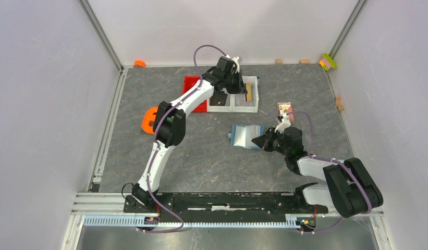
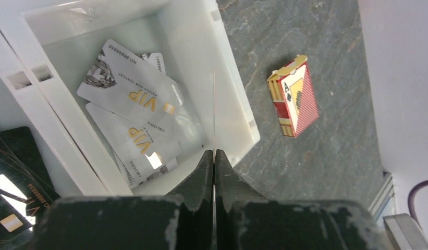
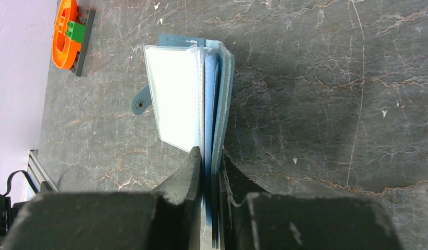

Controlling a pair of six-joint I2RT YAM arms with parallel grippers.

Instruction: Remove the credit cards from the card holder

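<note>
My left gripper (image 1: 242, 88) is shut on a gold card (image 1: 248, 92) over the right compartment of the white box (image 1: 253, 107). In the left wrist view the card shows only as a thin line between the fingers, above several silver VIP cards (image 2: 129, 88) lying in that compartment. Black cards (image 2: 13, 208) lie in the compartment to its left. My right gripper is shut on the blue card holder (image 3: 170, 94), which is held open above the table with clear sleeves showing.
A red tray (image 1: 191, 80) adjoins the white box on the left. A boxed deck of playing cards (image 1: 284, 108) lies to the right. An orange toy (image 1: 149, 117) is at the left. The front middle of the table is clear.
</note>
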